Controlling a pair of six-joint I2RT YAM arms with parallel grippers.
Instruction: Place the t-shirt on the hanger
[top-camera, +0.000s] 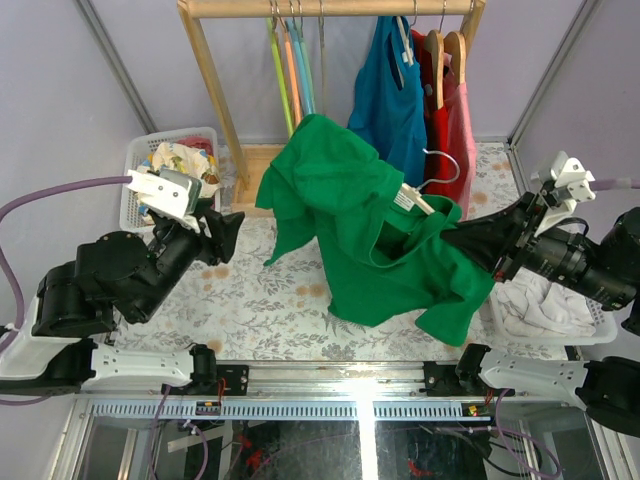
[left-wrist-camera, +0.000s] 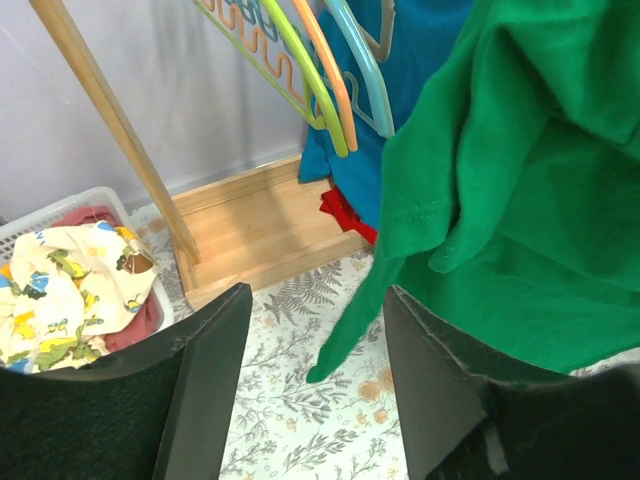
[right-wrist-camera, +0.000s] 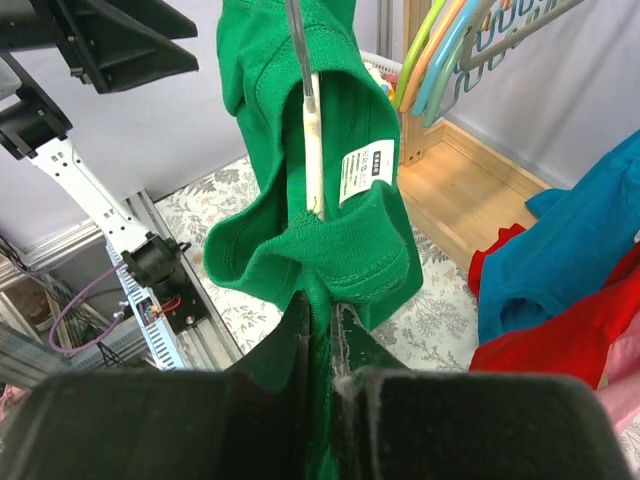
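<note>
The green t-shirt (top-camera: 365, 230) hangs in the air over the middle of the table, draped over a hanger. Part of the hanger (right-wrist-camera: 313, 150), whitish with a metal hook, shows at the shirt's neck opening beside a white label (right-wrist-camera: 367, 170); the rest of it is hidden in the cloth. My right gripper is shut on a gathered fold of the shirt. To the left of the shirt, my left gripper stands open. Nothing lies between its fingers, and the shirt's near end hangs just beyond them.
Behind the shirt stands a wooden rack (top-camera: 330, 8) with several empty hangers (top-camera: 293, 75), a blue garment (top-camera: 390, 100) and red and pink ones. A basket of patterned cloth (top-camera: 180, 165) sits back left; a white bin (top-camera: 560, 345) stands at the right.
</note>
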